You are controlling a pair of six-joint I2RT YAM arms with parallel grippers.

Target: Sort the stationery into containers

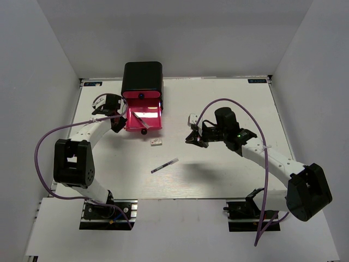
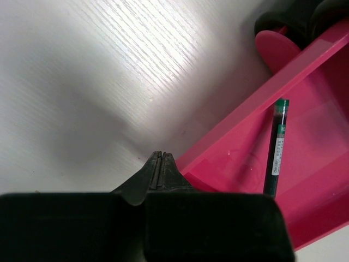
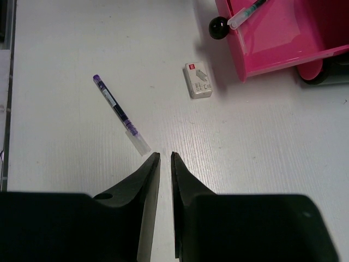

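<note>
A black two-tier box has its pink lower drawer [image 1: 154, 121] pulled out, and a green-capped pen [image 2: 277, 144] lies inside it. Close by the drawer's left wall is my left gripper, shut with nothing showing between its fingers; whether it touches the wall I cannot tell. On the table in front of the drawer sits a small white eraser box [image 3: 198, 80]. Nearer the front edge lies a purple pen [image 3: 118, 109] with a clear cap. My right gripper hovers right of both, its fingers parted by a narrow gap and empty.
The black upper tier [image 1: 143, 77] stands behind the drawer, with a dark round knob [image 1: 144, 131] on the drawer's front. Wide bare table [image 1: 191, 98] spreads across the right and the front.
</note>
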